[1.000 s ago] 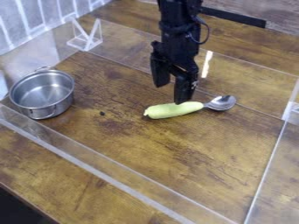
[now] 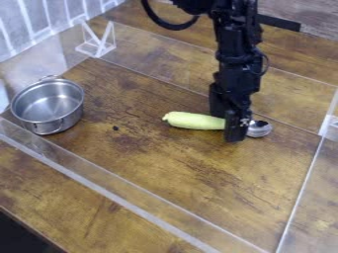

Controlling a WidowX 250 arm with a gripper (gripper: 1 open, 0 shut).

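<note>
The black arm reaches down from the top, and its gripper (image 2: 230, 125) is low over the table at the right end of the pale green handle of a spoon. The silver bowl of the spoon lies just right of it, partly hidden. Whether the fingers are around the handle, or how far apart they are, is hard to tell.
A steel pot (image 2: 47, 105) stands at the left. A white bracket (image 2: 98, 42) is at the upper left. The wooden table (image 2: 158, 188) is clear in front.
The gripper has come down and right onto the handle's right end. The handle now slants the other way, its left end higher in view.
</note>
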